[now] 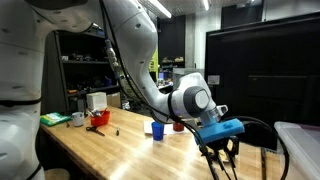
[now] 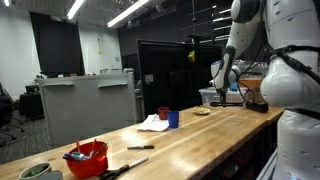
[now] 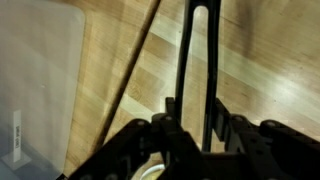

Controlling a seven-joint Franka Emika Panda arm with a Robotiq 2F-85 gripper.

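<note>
Low over the far right of the table, my gripper (image 1: 222,152) points downward. In the wrist view the gripper is shut on a dark object (image 3: 211,62) with two long, narrow arms joined at the top of the picture. It resembles tongs, but its exact kind is unclear. Thin dark parts hang below the gripper in exterior view 1. Only the gripper's small, distant outline shows in exterior view 2.
Beside the gripper, a brown stick (image 3: 128,72) lies on the wood near a translucent container (image 3: 35,75). A blue cup (image 2: 173,119), a red cup (image 2: 163,113) and a red container (image 2: 87,160) stand farther away. The table's middle (image 2: 200,140) is clear.
</note>
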